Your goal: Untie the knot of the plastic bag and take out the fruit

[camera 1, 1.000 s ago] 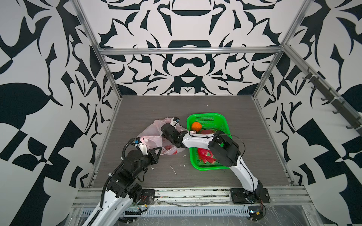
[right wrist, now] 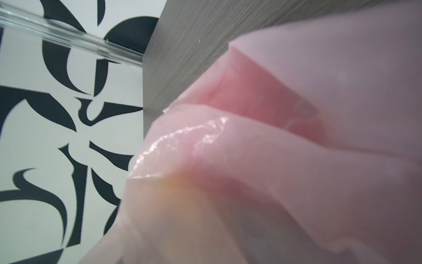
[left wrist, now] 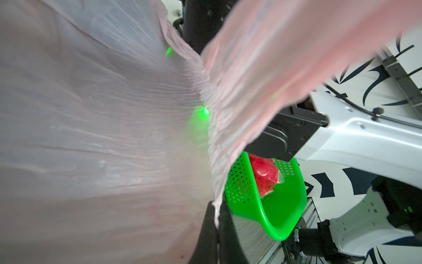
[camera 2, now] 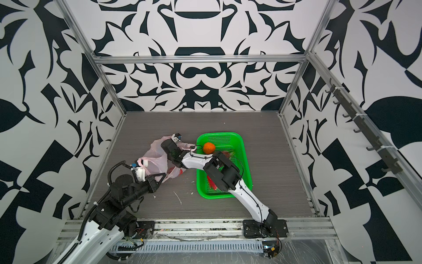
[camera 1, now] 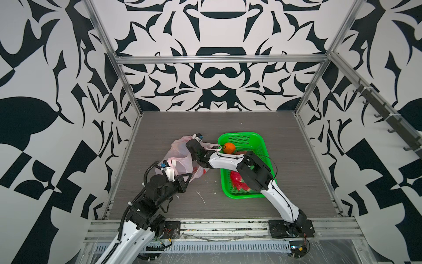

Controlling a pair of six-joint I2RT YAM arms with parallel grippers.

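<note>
A translucent pink plastic bag (camera 1: 178, 151) lies crumpled left of the basket, with reddish and yellowish tints showing through it in the right wrist view. My left gripper is shut on a thin gathered strand of the bag, which stretches upward from its fingertips. My right gripper, on the arm reaching across the basket, is over the bag's back part; its fingers are hidden and its state cannot be told. An orange (camera 1: 229, 147) and red fruit (left wrist: 262, 173) lie in the green basket (left wrist: 281, 224).
Bare table (camera 1: 281, 132) is free behind and right of the basket. The patterned walls and metal rails enclose the table. A few small scraps lie on the front of the table.
My right gripper has moved slightly back and left over the bag, its arm shifting left. My left gripper has shifted slightly, and the bag has changed shape a little.
</note>
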